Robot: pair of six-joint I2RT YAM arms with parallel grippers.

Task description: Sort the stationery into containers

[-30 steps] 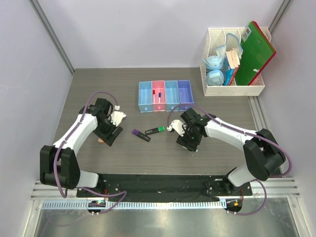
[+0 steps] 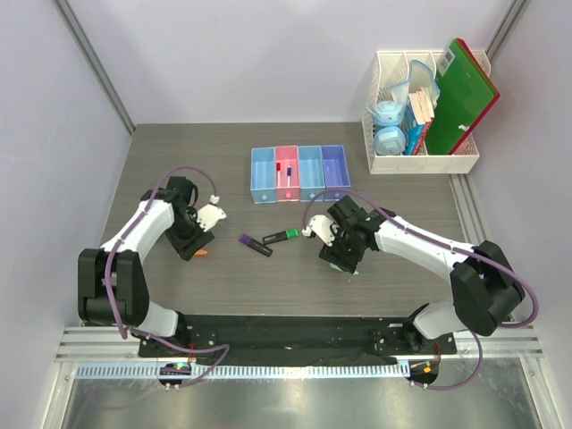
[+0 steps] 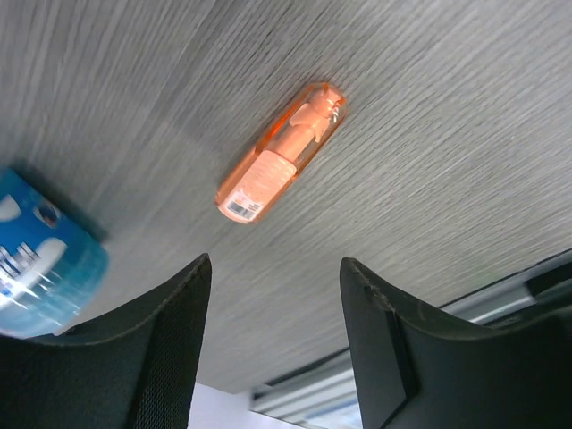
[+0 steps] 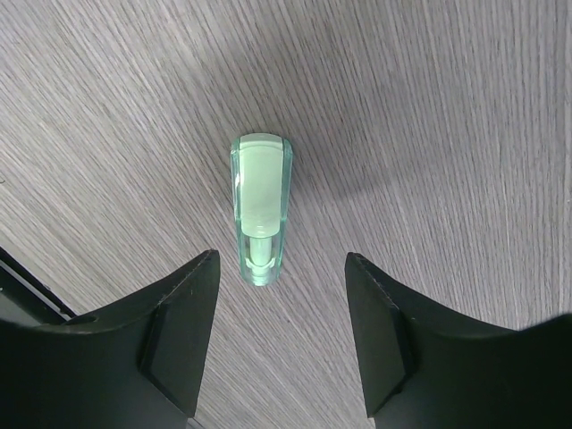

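Note:
Flat on the table lies an orange transparent-cased highlighter (image 3: 283, 152), just ahead of my left gripper, whose fingers are apart with nothing between them. Only a bit of orange (image 2: 201, 253) shows beside this gripper (image 2: 190, 246) from the top. A pale green highlighter (image 4: 261, 201) lies ahead of my right gripper, which is open and empty; from above the arm mostly covers it. Two dark markers, one purple-capped (image 2: 256, 245) and one green-capped (image 2: 281, 236), rest mid-table. Behind them stands a box with blue (image 2: 263, 168), pink (image 2: 287, 183) and purple (image 2: 335, 165) compartments; the pink one holds two thin pens.
A blue rounded object with white marks (image 3: 45, 259) lies left of the left fingers. At the back right, a white rack (image 2: 420, 164) holds books, pale blue containers and a green board (image 2: 462, 98). Table around the markers is clear.
My left gripper has turned and shifted slightly left; orange now shows to its right instead of its left. The right gripper has stayed nearly still, its arm shifting slightly.

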